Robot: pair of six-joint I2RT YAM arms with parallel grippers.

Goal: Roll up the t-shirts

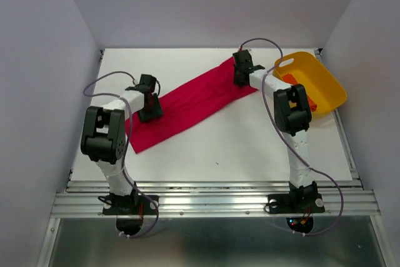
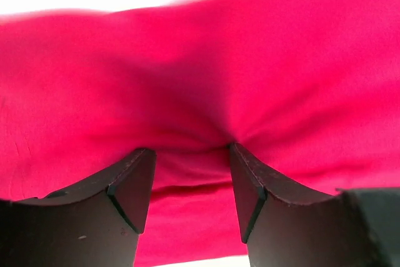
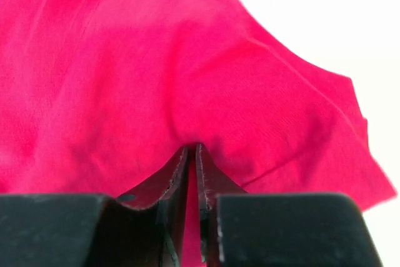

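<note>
A red T-shirt [image 1: 194, 101] lies as a long flat band, slanting from front left to back right across the white table. Over its left end is my left gripper [image 1: 152, 110]. In the left wrist view, the fingers of this left gripper stand open, with creased red cloth [image 2: 187, 92] below and between them. Toward the shirt's right end sits my right gripper [image 1: 242, 75]. Up close, the tips of the right gripper are almost together, a thin red slit showing between them. Whether cloth is pinched there cannot be told.
A yellow-orange bin [image 1: 324, 85] stands at the back right, with red cloth [image 1: 290, 79] inside, partly behind the right arm. Bare white table [image 1: 206, 154] spreads in front of the shirt. Walls close off the back and sides.
</note>
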